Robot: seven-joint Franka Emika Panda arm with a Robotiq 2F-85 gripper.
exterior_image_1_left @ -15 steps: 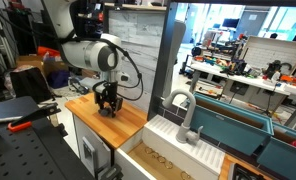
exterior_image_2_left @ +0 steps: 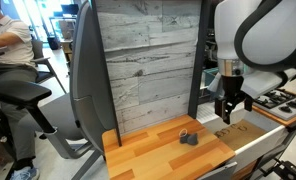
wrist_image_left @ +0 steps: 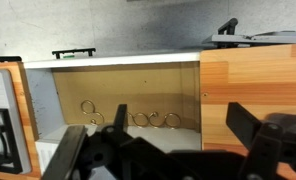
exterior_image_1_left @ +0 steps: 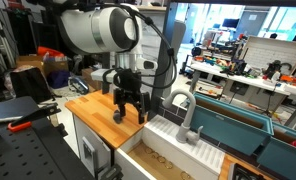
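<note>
In the wrist view my gripper stands open, its dark fingers spread wide apart with nothing held between them. Below it lies an open drawer [wrist_image_left: 138, 80] with a brown bottom and white walls. Several thin brass-coloured rings [wrist_image_left: 139, 119] lie loose inside the drawer. From outside, the gripper [exterior_image_1_left: 131, 110] hangs pointing down near the drawer-side edge of the wooden counter [exterior_image_1_left: 93, 108]. Two small grey objects [exterior_image_2_left: 188, 138] rest on that counter, left of the gripper [exterior_image_2_left: 234, 112] in the second exterior view. What they are is too small to tell.
A curved grey faucet [exterior_image_1_left: 178, 105] rises behind the drawer. Past it runs a long teal bin [exterior_image_1_left: 223, 128]. A tall wooden panel wall [exterior_image_2_left: 153, 65] stands behind the counter. Bare counter surrounds the grey objects.
The arm has come nearer and to the right in exterior view 1, from over the small dark objects toward the drawer. Those objects remain on the counter.
</note>
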